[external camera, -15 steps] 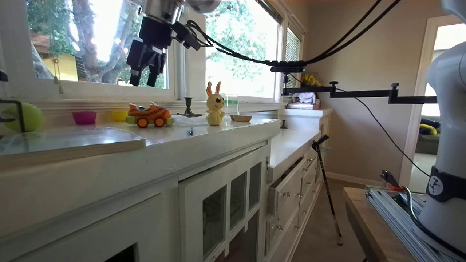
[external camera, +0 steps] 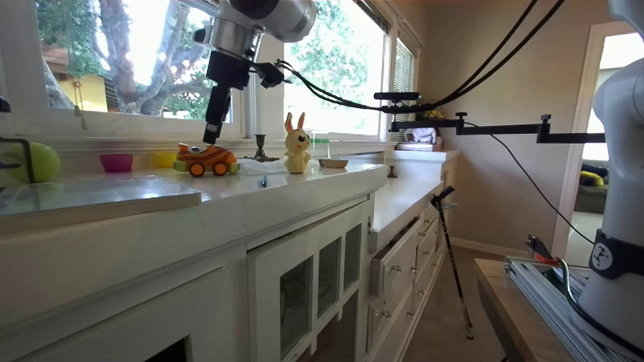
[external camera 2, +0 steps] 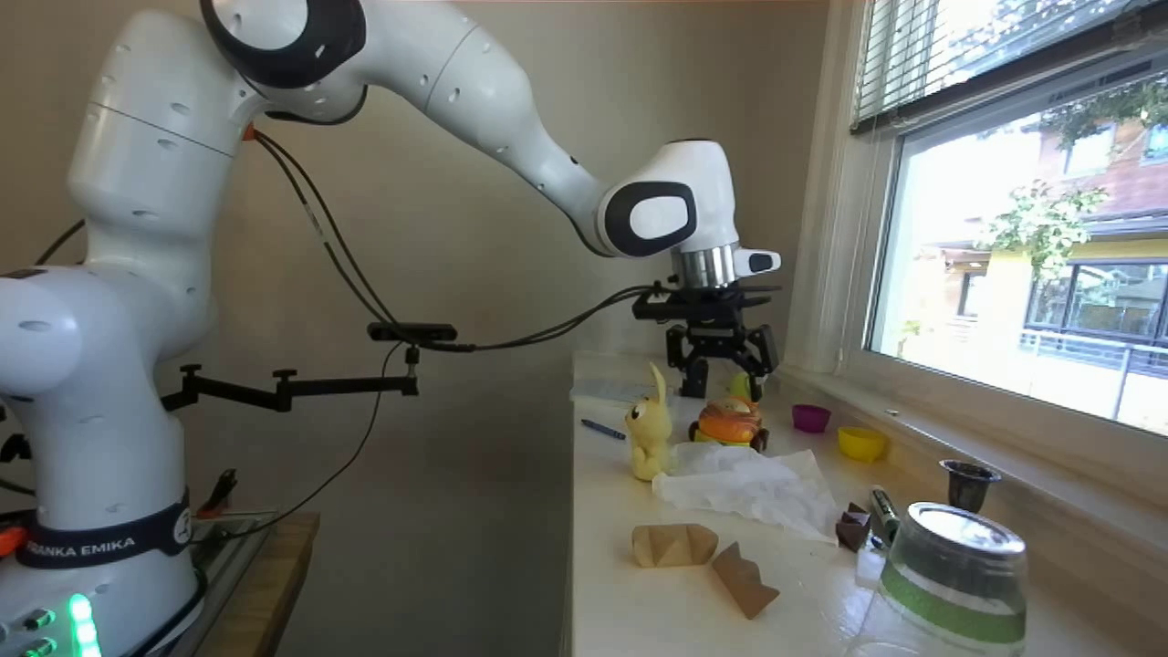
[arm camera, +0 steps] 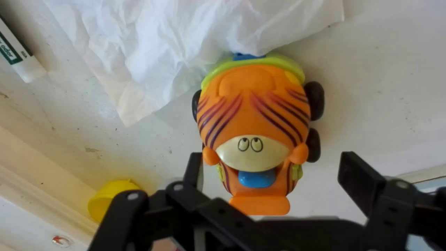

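An orange toy car (arm camera: 255,113) with dark stripes and black wheels stands on the white counter. In the wrist view its rear lies between the two spread fingers of my gripper, with space on both sides. Seen from the first exterior view, the gripper (external camera: 210,133) points down at the top of the toy car (external camera: 205,162). The second exterior view shows the gripper (external camera 2: 724,385) open, its fingertips at about the height of the toy car's top (external camera 2: 728,422). It grasps nothing.
A crumpled white tissue (external camera 2: 756,487) touches the car's front. Close by stand a yellow rabbit figure (external camera 2: 649,432), a purple cup (external camera 2: 811,417) and a yellow cup (external camera 2: 861,443). A clear cup (external camera 2: 953,580) and folded paper pieces (external camera 2: 745,580) lie farther along. The window wall bounds one side.
My gripper has come down from high above the counter to just over the toy car and has turned, so the first exterior view now sees it edge-on. The toy car has not moved.
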